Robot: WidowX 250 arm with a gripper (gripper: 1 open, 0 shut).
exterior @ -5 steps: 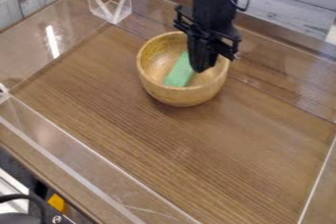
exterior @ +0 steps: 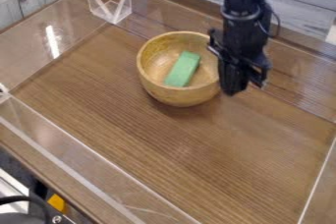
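A yellow bowl [exterior: 182, 92] stands on the wooden table [exterior: 157, 159], with a green block [exterior: 184, 68] inside it. My black gripper [exterior: 233, 83] hangs at the bowl's right rim, blurred by motion. Nothing shows held by it, and how its fingers stand is too blurred to make out.
A clear acrylic V-shaped stand [exterior: 109, 4] stands at the back left. Pale walls edge the table at the back. The front and right of the table are clear.
My gripper has moved right and lower, toward the outside of the bowl's right rim. The bowl looks almost unmoved.
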